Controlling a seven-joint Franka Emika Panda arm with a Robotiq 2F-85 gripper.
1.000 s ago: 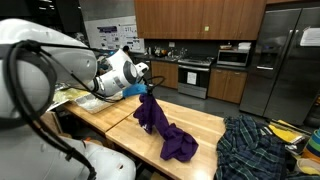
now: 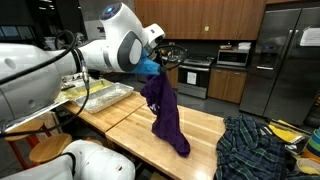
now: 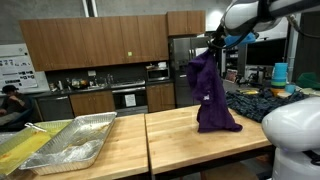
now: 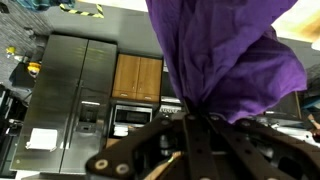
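A purple cloth (image 2: 166,110) hangs as a long drape from my gripper (image 3: 209,46), above the wooden table (image 2: 200,128). In the wrist view, bunched purple fabric (image 4: 235,65) runs into the fingertips, where my gripper is shut on it. The cloth's lower end hangs low over the tabletop; whether it touches the wood I cannot tell. In exterior view 2 the drape (image 3: 213,100) widens toward its bottom corner. The arm hides the fingertips in exterior view 1.
A dark, crumpled cloth pile (image 2: 245,148) covers the table's right side. At the left are a foil tray (image 3: 78,142) and a yellow board (image 3: 24,146). A stool (image 2: 48,148) stands near the arm's base. The middle of the table is bare.
My gripper has risen with the purple cloth in it. The cloth, partly spread on the table before, now hangs longer and narrower. The dark pile has not moved.
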